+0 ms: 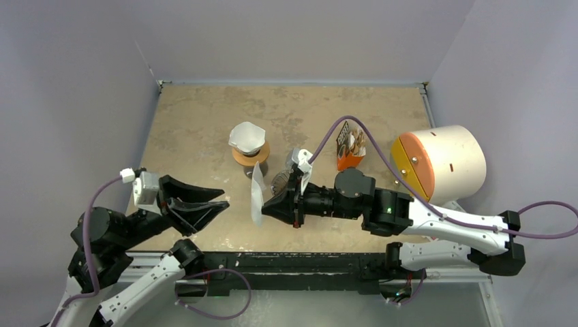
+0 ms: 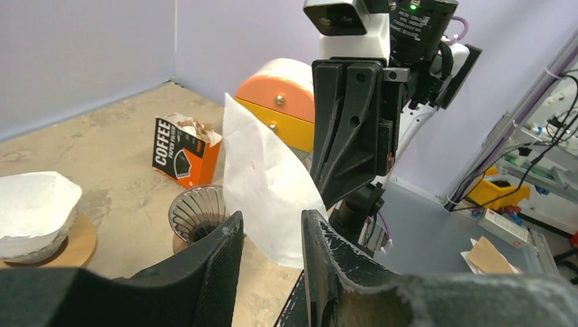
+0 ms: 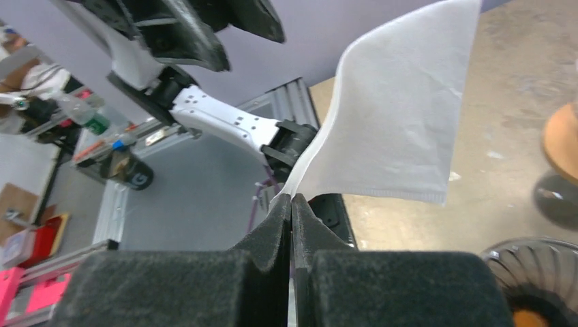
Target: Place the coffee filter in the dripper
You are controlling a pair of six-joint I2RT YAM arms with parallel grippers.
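Note:
A flat white coffee filter (image 1: 257,197) hangs upright over the front of the table, its lower edge pinched by my right gripper, which is shut on it. My left gripper (image 1: 225,199) stands open to the left of the filter, apart from it, with nothing held between its fingers. A clear ribbed dripper (image 2: 198,210) shows behind the filter in the left wrist view; from above, the right gripper's arm covers part of it. Farther back, a white faceted cup shape (image 1: 247,137) sits on a wooden collar (image 1: 262,155).
An orange and black coffee filter box (image 1: 350,151) stands open toward the back right. The striped drum-shaped drawer unit (image 1: 446,163) occupies the right side. Bare tabletop (image 1: 198,122) lies at the back left.

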